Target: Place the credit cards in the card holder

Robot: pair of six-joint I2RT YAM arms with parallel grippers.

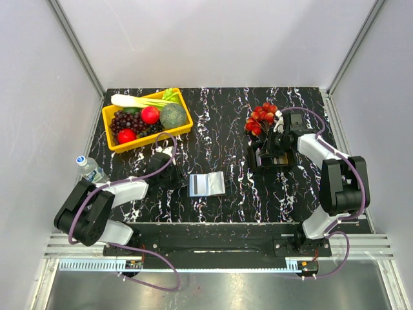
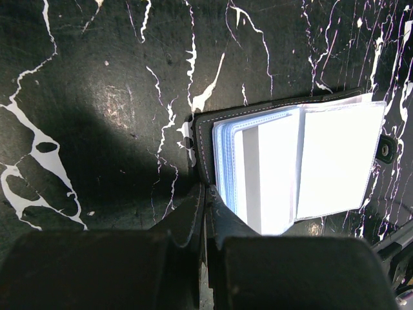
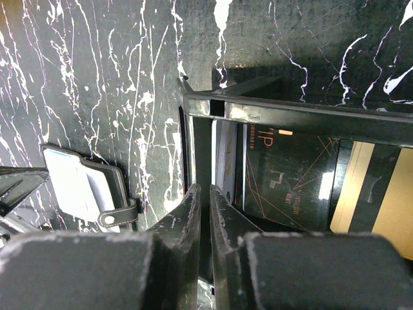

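The card holder (image 1: 208, 184) lies unfolded near the table's front middle, its clear sleeves (image 2: 268, 171) and white page (image 2: 339, 158) facing up. At its left edge, my left gripper is shut on the dark cover's edge. A black box (image 3: 303, 115) on the right of the table holds cards standing in slots; a dark card (image 3: 290, 174) and gold-striped cards (image 3: 393, 200) show inside. Over the box's left side my right gripper is shut, with a thin card seen nearly edge-on between its fingers. Its fingertips hide part of the box's left wall.
A yellow basket (image 1: 143, 145) of fruit and vegetables stands at the back left, a water bottle (image 1: 92, 169) at the left edge. Red fruit (image 1: 261, 117) lies just behind the black box. Bare table separates card holder and box.
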